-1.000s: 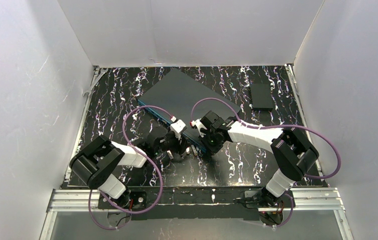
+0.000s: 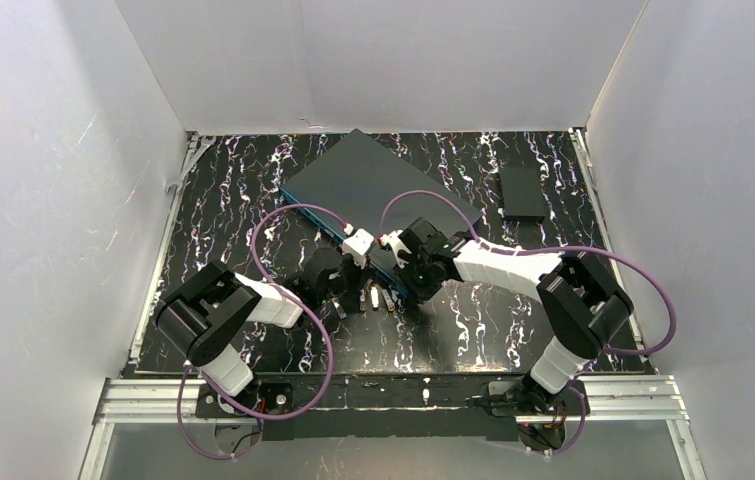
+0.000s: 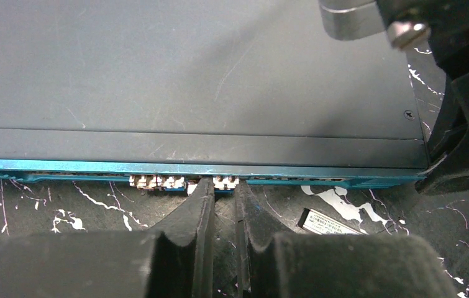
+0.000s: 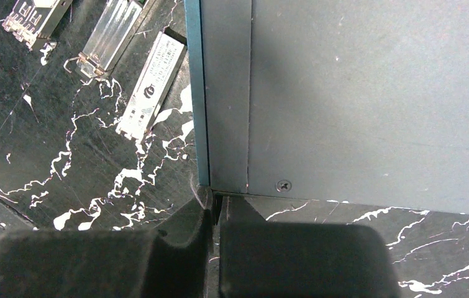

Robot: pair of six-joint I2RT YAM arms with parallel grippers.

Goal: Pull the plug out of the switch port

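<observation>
The dark switch [image 2: 378, 180] lies at a slant on the table, its blue-edged port side facing the arms. In the left wrist view, several metal-ended plugs [image 3: 157, 181] show along that edge. One plug [image 3: 225, 181] is at the tips of my left gripper, whose fingers are part open with a narrow gap; their grip on the plug does not show. My right gripper is shut on the near corner of the switch [image 4: 228, 180], where the fingertips partly hide the contact.
Loose modules [image 4: 153, 84] lie on the marbled table in front of the port edge. A small black box [image 2: 523, 192] stands at the back right. Purple cables [image 2: 643, 270] loop over both arms. The front right of the table is clear.
My left gripper has shifted a little toward the back, toward the switch's edge. The switch's far end has moved slightly right and back. My right gripper has barely moved.
</observation>
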